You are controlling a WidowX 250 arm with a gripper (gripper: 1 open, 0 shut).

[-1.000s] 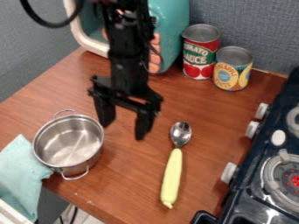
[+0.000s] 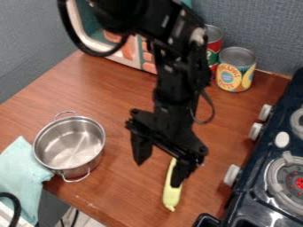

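My black gripper [image 2: 164,156] is low over the right middle of the wooden table, its fingers apart, reaching down at the yellow-handled utensil [image 2: 174,189], which lies along the table. The gripper hides the metal spoon end of that utensil. Whether anything is between the fingertips cannot be made out. A steel pot [image 2: 69,144] with two handles sits at the left of the table.
A stove [image 2: 277,145] with knobs borders the right. Two cans [image 2: 236,69] and a teal rack with plates stand at the back. A light blue cloth [image 2: 19,168] lies at the left edge. The upper left table is clear.
The arm has moved to the right and forward, down over the utensil, and now covers its spoon end, which was visible earlier.
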